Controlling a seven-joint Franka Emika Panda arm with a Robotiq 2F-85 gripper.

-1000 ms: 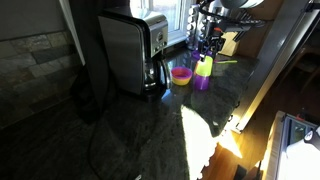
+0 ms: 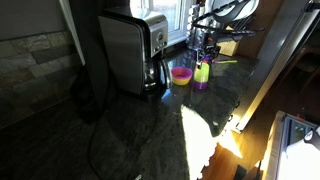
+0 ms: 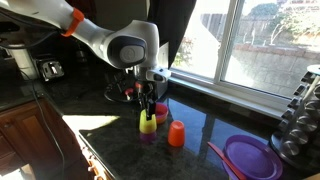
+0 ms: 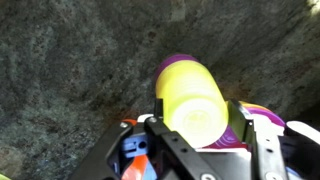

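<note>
My gripper holds a yellow cup (image 3: 148,121) upside down above the dark counter, with a purple cup (image 3: 147,137) showing below it. My gripper (image 3: 150,104) reaches down from above and is shut on the yellow cup. In the wrist view the cup's pale round base (image 4: 197,121) faces the camera between the fingers, and a purple rim (image 4: 178,58) shows past its far side. Exterior view 1 has the yellow-green cup (image 2: 202,73) over the purple one (image 2: 201,86). How deeply the two are nested cannot be told.
Close beside the cups stand an orange cup (image 3: 176,134) and a pink bowl (image 3: 161,114). A purple plate (image 3: 262,158) with a red utensil (image 3: 228,161) lies to the right, near a rack (image 3: 298,120). A coffee maker (image 2: 138,50) stands on the counter; its front stretch is bare.
The yellow cup has come down slightly over the purple cup, with my gripper lowering alongside it. The bowl and the coffee maker have not moved.
</note>
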